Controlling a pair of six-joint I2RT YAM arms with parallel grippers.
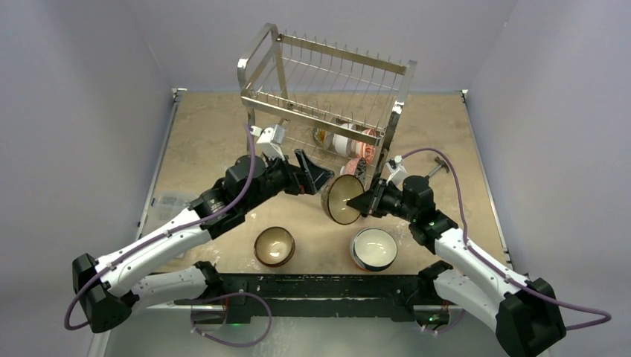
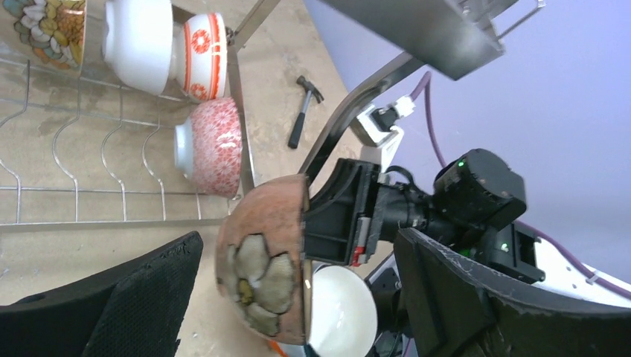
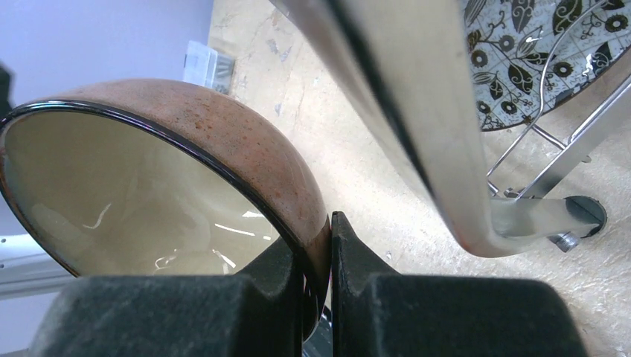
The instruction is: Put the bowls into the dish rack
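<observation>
A brown bowl with a beige inside (image 1: 344, 199) is held up on its side in front of the dish rack (image 1: 320, 115). My right gripper is shut on its rim, and the bowl fills the left half of the right wrist view. My left gripper (image 1: 326, 166) stands open up and left of that bowl, clear of it; in the left wrist view its fingers (image 2: 119, 297) are wide apart. On the table are another brown bowl (image 1: 274, 246) at front left and a white bowl (image 1: 376, 248) at front right.
Several bowls stand on the rack's lower level, among them a white one (image 2: 141, 44) and a pink patterned one (image 2: 212, 145). A hammer (image 1: 439, 165) lies right of the rack. A clear plastic box (image 1: 176, 204) sits at left.
</observation>
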